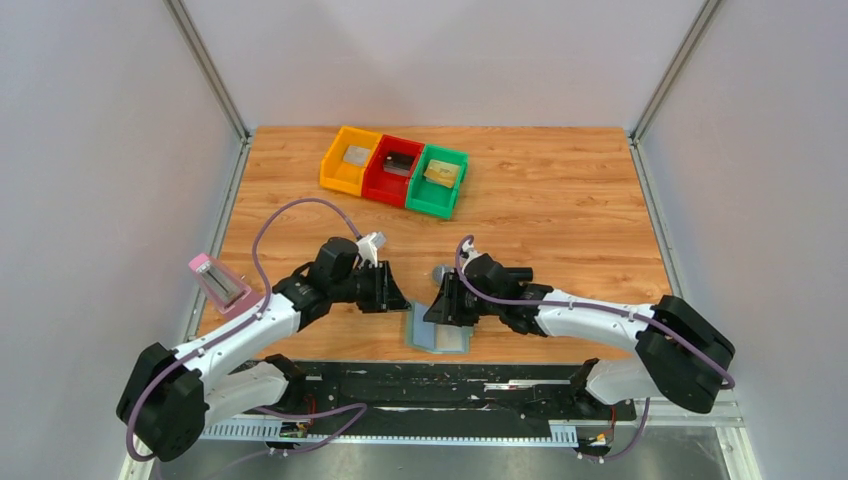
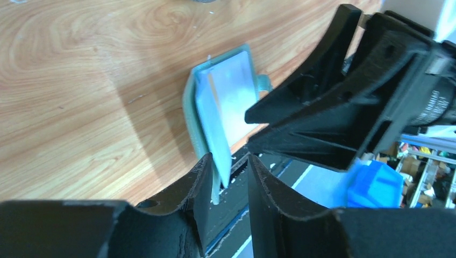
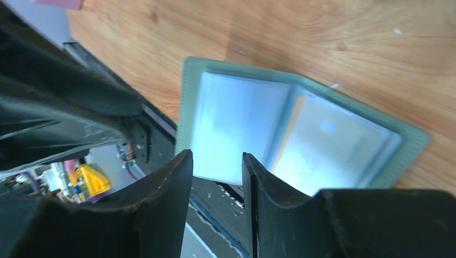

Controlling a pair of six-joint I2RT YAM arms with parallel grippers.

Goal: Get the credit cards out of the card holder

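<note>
The card holder (image 1: 424,334) lies spread open on the wood near the table's front edge, light teal with clear pockets. In the right wrist view its left pocket (image 3: 236,123) looks pale blue, and a whitish card (image 3: 328,145) sits in the right one. My left gripper is above and left of the holder, fingers parted; the holder's raised side (image 2: 212,121) shows beyond their tips, with nothing clearly gripped. Over the holder, my right gripper is part open, the gap between its fingers empty. From above, my right gripper covers part of the holder.
Yellow (image 1: 335,180), red (image 1: 378,190) and green (image 1: 432,205) bins holding flat items stand at the back. A black cylinder (image 1: 519,274) lies behind the right arm, and a pink object (image 1: 222,284) at the left edge. The right side of the table is clear.
</note>
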